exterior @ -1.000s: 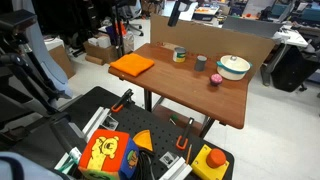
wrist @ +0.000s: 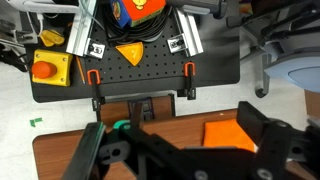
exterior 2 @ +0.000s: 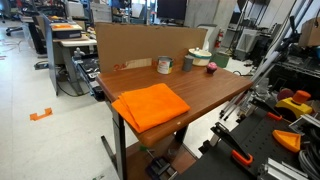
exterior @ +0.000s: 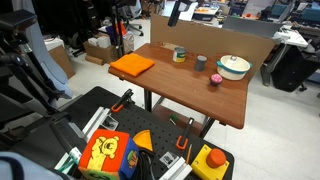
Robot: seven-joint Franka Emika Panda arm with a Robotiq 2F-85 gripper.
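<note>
My gripper is at the bottom of the wrist view, its dark fingers spread wide apart with tabletop, floor and part of the orange cloth visible between them. On the wooden table lies a folded orange cloth, at the left. Toward the back stand a can, a dark grey cup and a white lidded pot. A small pink object sits in front of the pot. The wrist view shows the cloth partly covered by a finger.
A cardboard panel borders the table's back. The black perforated base carries a red-and-yellow box, cables, an orange wedge and a yellow box with a red button. The table's front middle is bare.
</note>
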